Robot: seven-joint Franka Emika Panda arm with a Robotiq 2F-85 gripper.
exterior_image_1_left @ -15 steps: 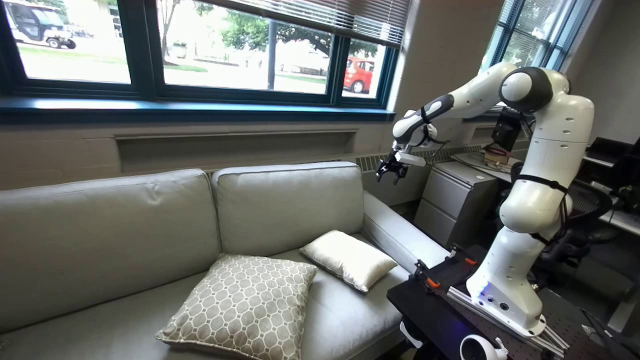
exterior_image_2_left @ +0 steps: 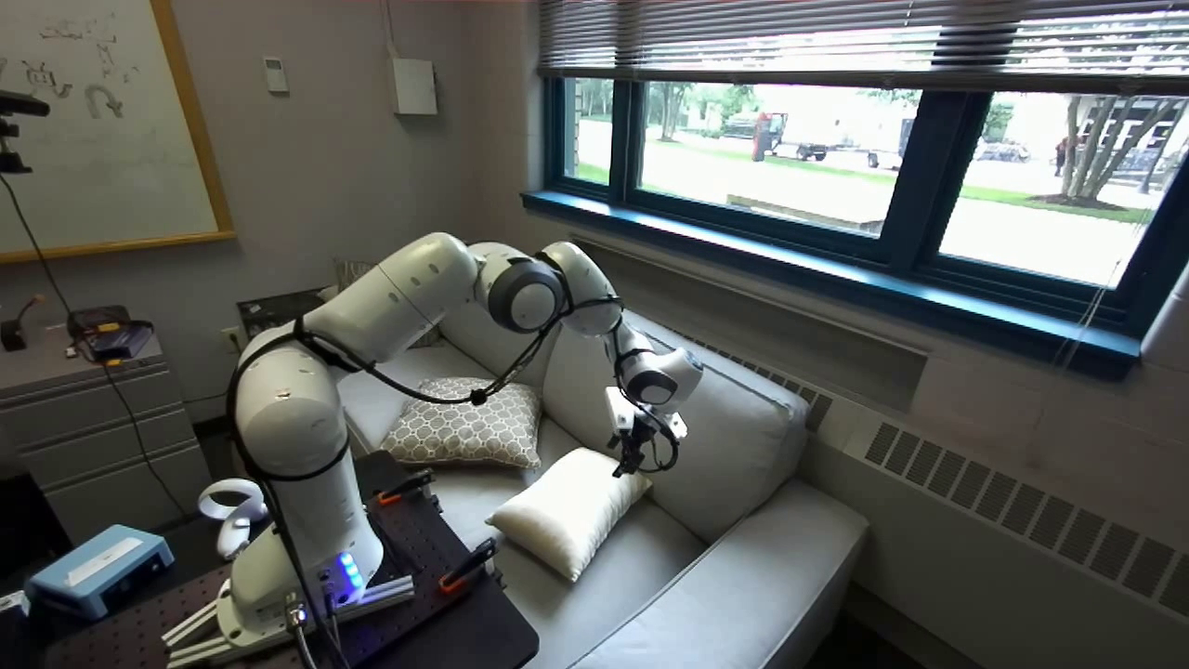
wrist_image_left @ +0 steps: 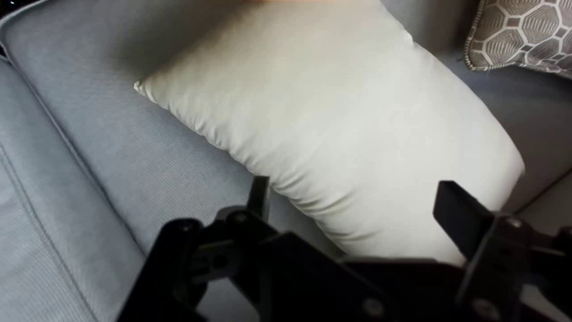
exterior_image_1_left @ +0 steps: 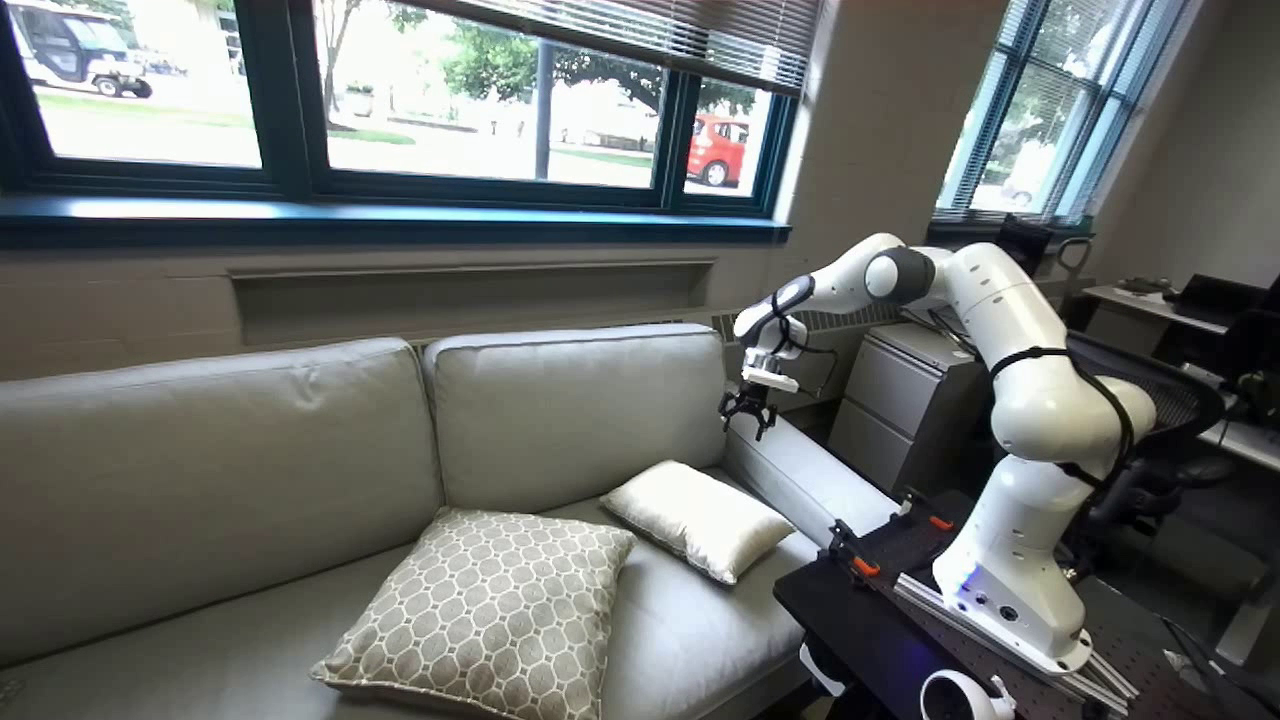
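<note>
A small cream pillow (exterior_image_1_left: 699, 518) lies flat on the sofa seat, near the right armrest in exterior view 1. My gripper (exterior_image_1_left: 749, 422) hangs above and beyond it, pointing down and apart from it. From the wrist, the pillow (wrist_image_left: 343, 118) fills the middle of the view, and its seamed edge runs between my two fingers. The gripper is open with nothing held, one finger over the grey seat and the other over the pillow. In exterior view 2 the gripper (exterior_image_2_left: 630, 463) overlaps the pillow's far corner.
A larger patterned pillow (exterior_image_1_left: 498, 606) lies to the left on the grey sofa. The sofa's armrest (exterior_image_1_left: 816, 474) and backrest (exterior_image_1_left: 576, 414) rise around the cream pillow. Clamps (exterior_image_2_left: 468, 565) stick up along the edge of the black table (exterior_image_2_left: 507, 636).
The arm has reached forward and down. My gripper is lower and farther left in exterior view 1, closer to the cream pillow. Both pillows lie as before.
</note>
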